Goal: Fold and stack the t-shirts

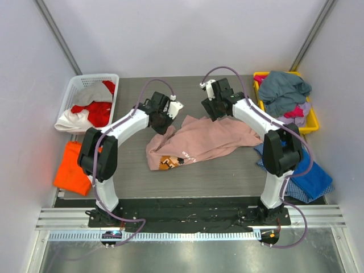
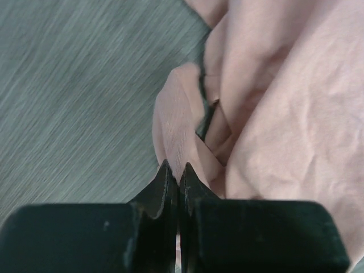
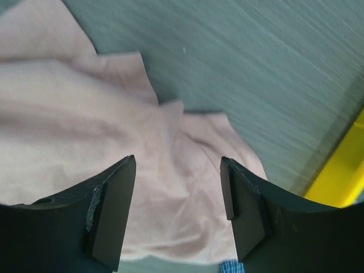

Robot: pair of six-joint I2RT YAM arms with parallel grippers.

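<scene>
A pink t-shirt (image 1: 199,142) lies crumpled across the middle of the table, with an orange and white print near its front left corner. My left gripper is shut on a pinched fold of this shirt at its left end; the fold rises between the fingertips in the left wrist view. Over the upper right part of the shirt, my right gripper has its fingers apart, with nothing gripped between them. The pink cloth (image 3: 153,142) lies below them in the right wrist view.
A white basket (image 1: 116,94) of red and white clothes stands at left, a yellow bin (image 1: 311,122) of clothes at right. Orange cloth (image 1: 71,170) lies front left, blue cloth (image 1: 313,179) front right. Bare table (image 1: 187,185) shows in front of the shirt.
</scene>
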